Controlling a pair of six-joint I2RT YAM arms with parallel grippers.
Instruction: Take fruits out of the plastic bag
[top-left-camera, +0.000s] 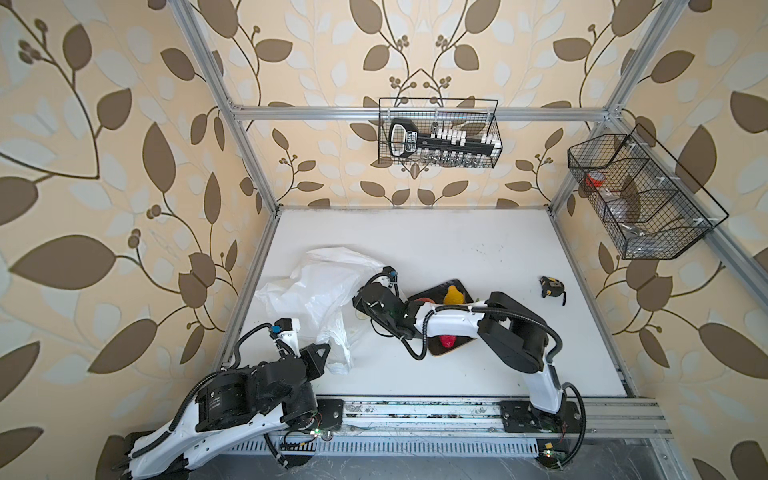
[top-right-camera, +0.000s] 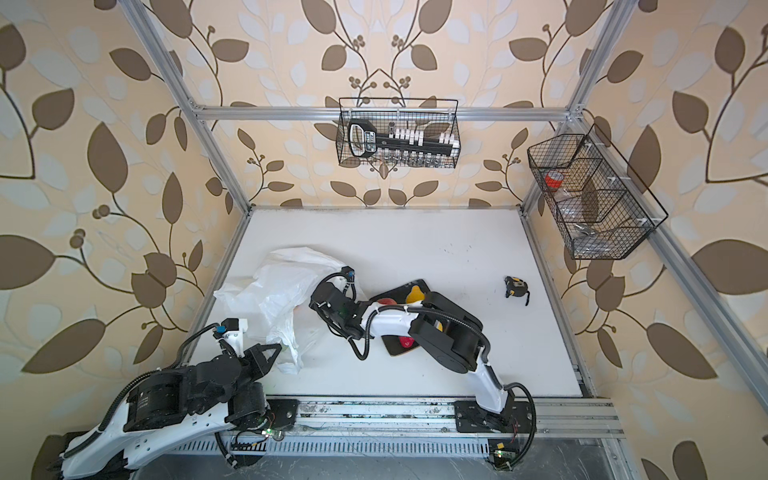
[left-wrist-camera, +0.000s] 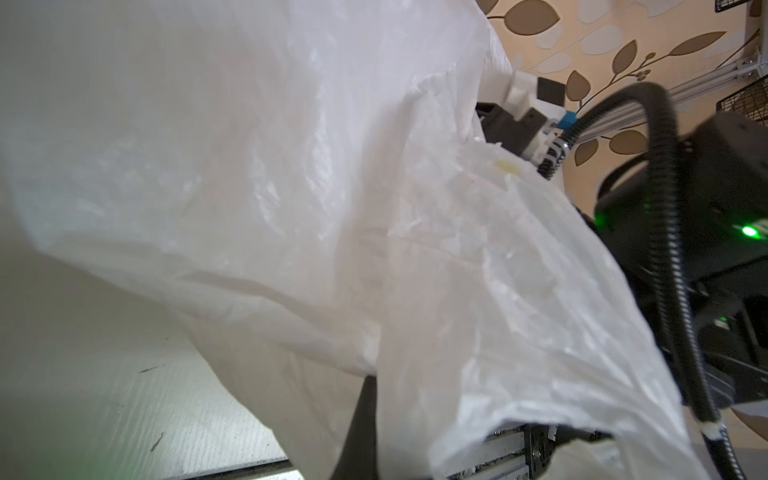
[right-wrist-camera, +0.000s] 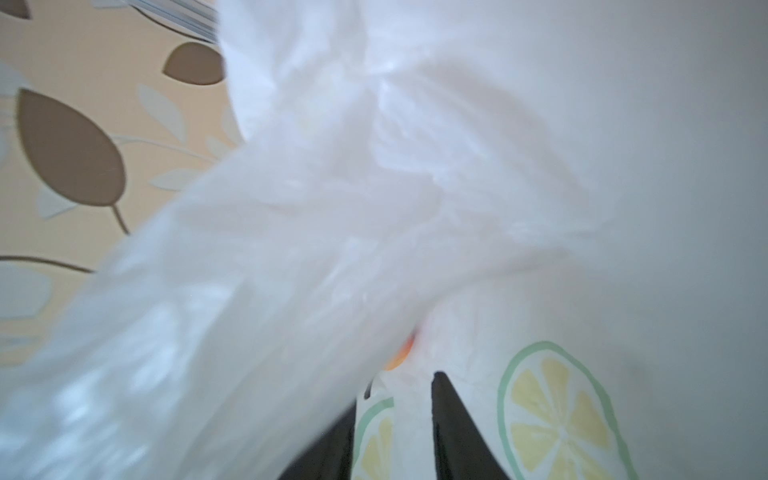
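Note:
The white plastic bag (top-left-camera: 320, 280) lies crumpled on the left of the table and fills much of both wrist views. My left gripper (top-left-camera: 326, 357) is shut on the bag's near edge; in the left wrist view the film drapes over its dark finger (left-wrist-camera: 361, 436). The right gripper reaches in under a fold of the bag. Its fingertips show with a gap, and lemon-printed white material lies behind them. A sliver of orange fruit (right-wrist-camera: 401, 353) peeks out just beyond them, mostly covered by film. Whether the fingers touch it cannot be seen.
Beneath the right forearm stands a black tray (top-left-camera: 436, 292) with a yellow fruit (top-left-camera: 454, 295) and a red fruit (top-left-camera: 447, 341). A tape measure (top-left-camera: 551, 287) sits at the far right. Wire baskets hang on the frame; the table's back right is clear.

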